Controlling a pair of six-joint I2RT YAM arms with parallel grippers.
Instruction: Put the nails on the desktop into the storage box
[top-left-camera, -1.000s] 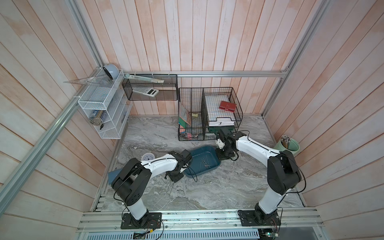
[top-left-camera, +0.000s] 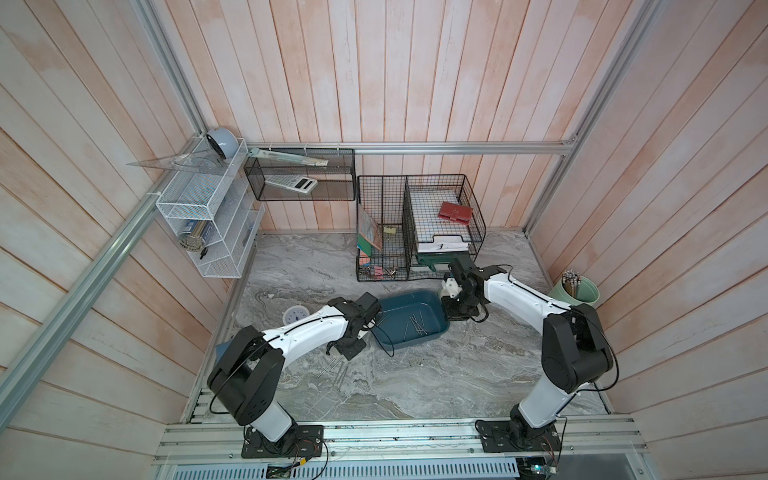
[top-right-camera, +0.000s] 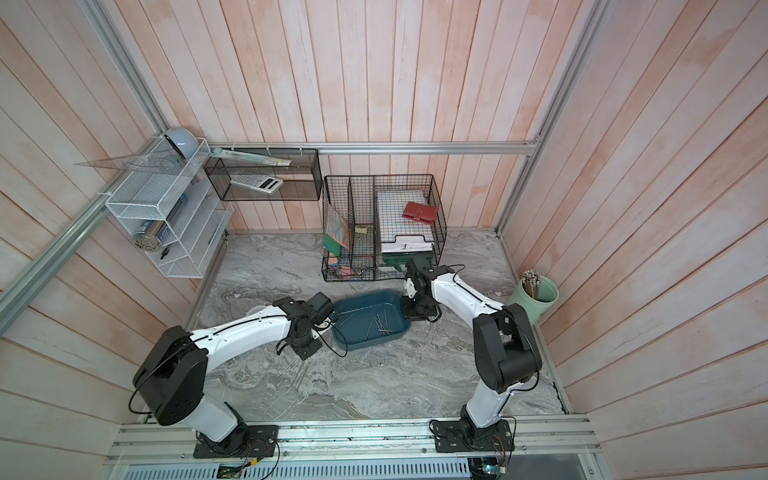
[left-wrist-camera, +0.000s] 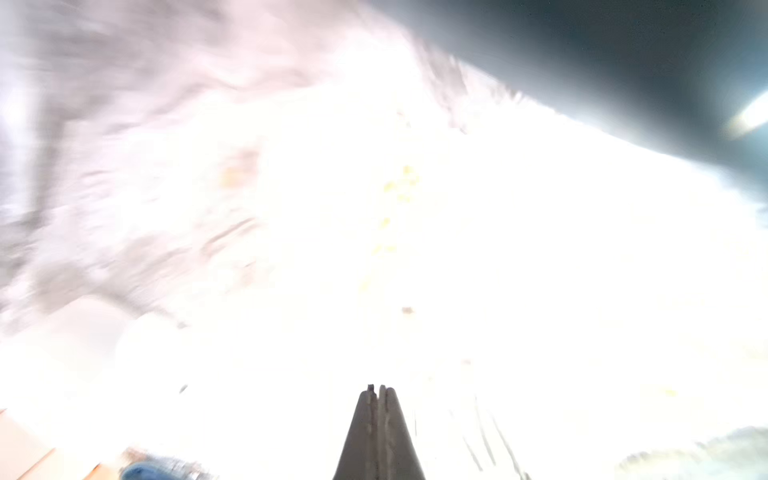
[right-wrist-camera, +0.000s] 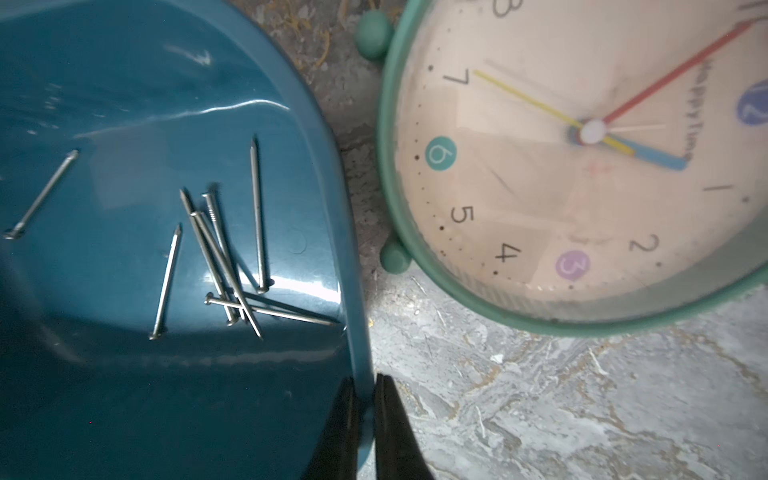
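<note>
The blue storage box (top-left-camera: 436, 329) stands mid-desk with several nails (right-wrist-camera: 216, 256) scattered on its floor in the right wrist view. My right gripper is shut on the box's right rim, one finger on each side of the wall. At the box's left side is my left gripper, its fingertips closed together and nothing showing between them. Several loose nails (left-wrist-camera: 484, 436) lie on the desk close to it, faint in the overexposed left wrist view. The top left view also has pale, thin nails (top-left-camera: 332, 368) on the desktop below the left arm.
A green-rimmed clock (right-wrist-camera: 560, 160) stands close to the box's right side. Behind are black wire baskets (top-left-camera: 384, 272). A white round object (top-left-camera: 295, 314) sits beyond the left arm, a green bin (top-left-camera: 588, 289) far right. The front middle desk is clear.
The box has shifted slightly to the right together with my right gripper. My left arm has swung a little to the left at its elbow, its gripper staying near the box's left side.
</note>
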